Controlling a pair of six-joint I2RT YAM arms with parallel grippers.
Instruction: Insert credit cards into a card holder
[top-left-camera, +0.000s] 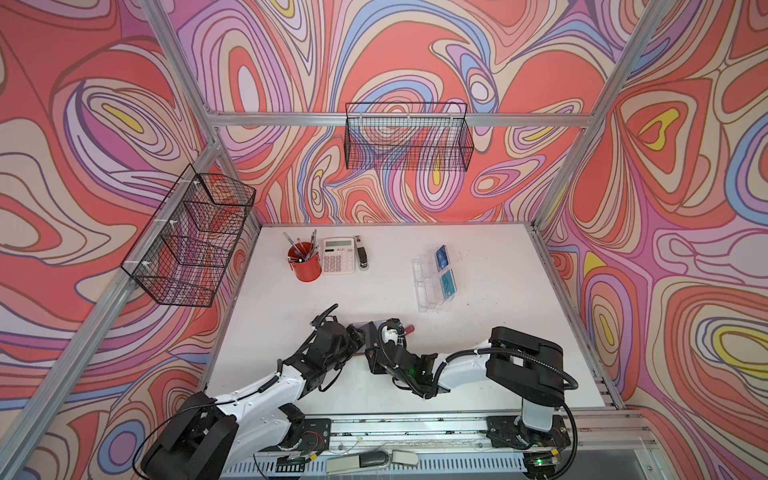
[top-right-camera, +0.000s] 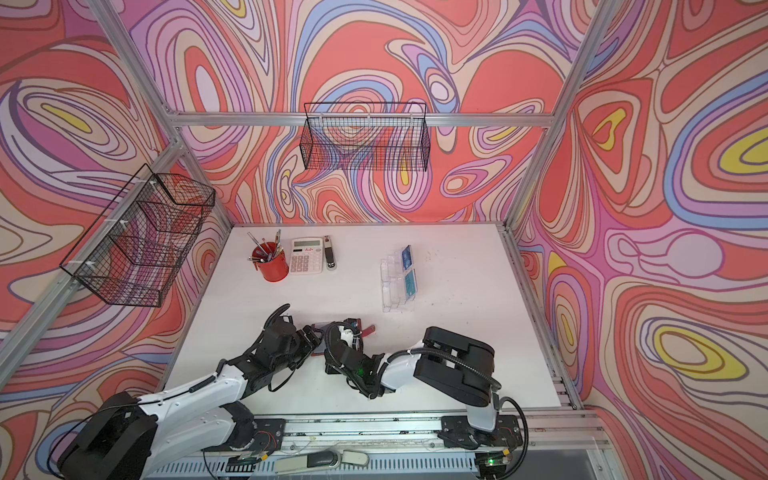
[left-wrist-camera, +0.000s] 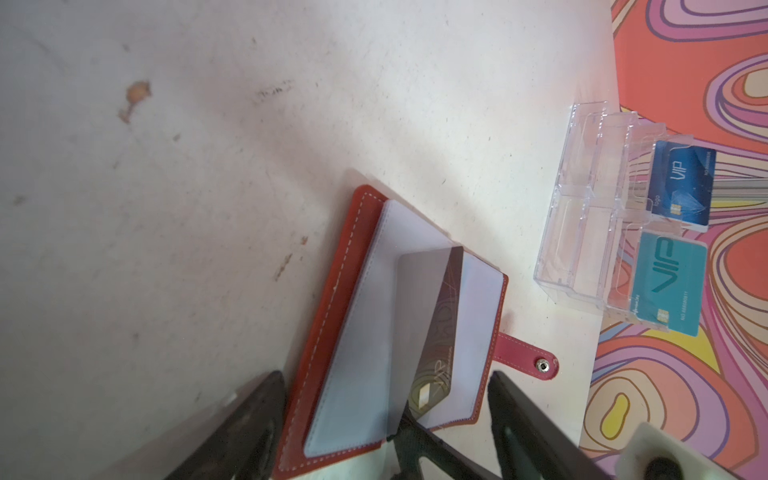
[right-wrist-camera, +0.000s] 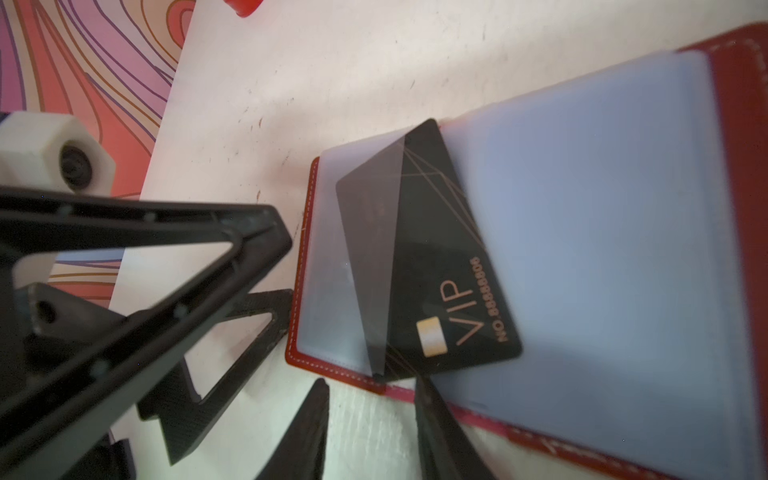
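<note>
An open red card holder (right-wrist-camera: 588, 216) with clear sleeves lies at the front middle of the table, its snap strap (left-wrist-camera: 524, 356) out to one side. A black VIP card (right-wrist-camera: 444, 256) lies partly under one sleeve's film, the rest showing over the holder. My left gripper is over the holder at the card's near end, its fingers apart with nothing seen held. My right gripper stands part open at the holder's edge beside the card, nothing between its fingers. Both wrists crowd close together over the holder, hiding much of it in the top views.
Toward the back right stands a clear acrylic rack (top-left-camera: 424, 284) with two blue cards (top-left-camera: 447, 284). A red pen cup (top-left-camera: 306, 264), calculator (top-left-camera: 338, 256) and stapler (top-left-camera: 361, 254) stand at the back left. The table's right side is otherwise clear.
</note>
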